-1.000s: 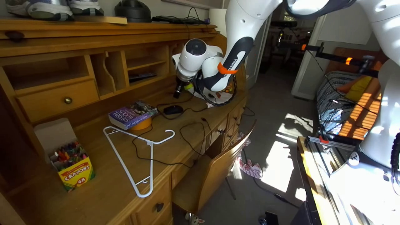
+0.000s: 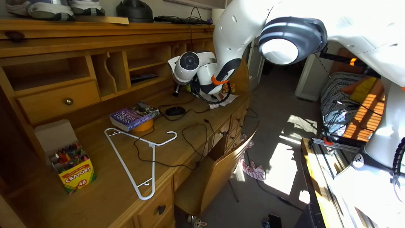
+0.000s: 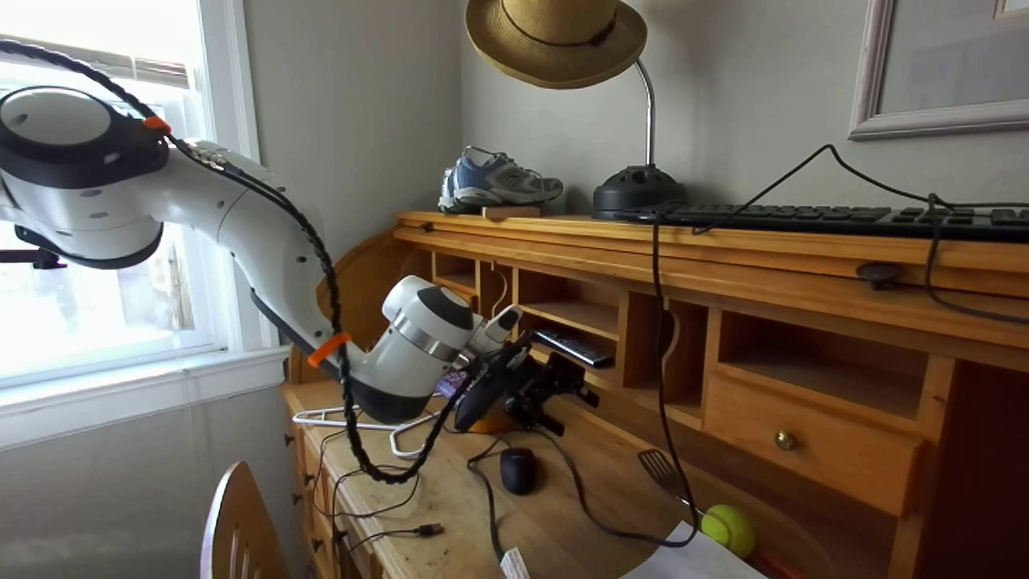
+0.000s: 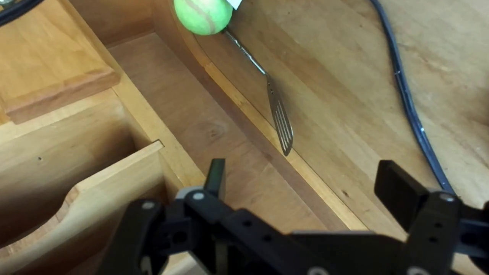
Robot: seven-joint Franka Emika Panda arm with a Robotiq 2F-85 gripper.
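Observation:
My gripper stands open above the back of the desk, with its two dark fingers wide apart and nothing between them. In exterior view 2 the gripper (image 3: 571, 396) hangs in front of the cubbyholes, above the desktop. A metal slotted spatula (image 4: 280, 114) lies beyond the fingers in the wrist view, against the wooden strip at the desk's rear. Its handle end runs up to a green tennis ball (image 4: 204, 13). The same spatula (image 3: 663, 473) and ball (image 3: 728, 529) show at the lower right in exterior view 2.
A white hanger (image 2: 152, 167), a purple book (image 2: 133, 116) on an orange bowl (image 2: 143, 125), a crayon box (image 2: 77, 173) and a black mouse (image 2: 175, 110) lie on the desk (image 2: 114, 205). Cables cross the desktop. Cubby dividers (image 4: 123, 169) stand close to my left finger.
The arm and gripper have shifted left in exterior view 1, and the wrist's tilt has changed. The objects on the desk appear unmoved.

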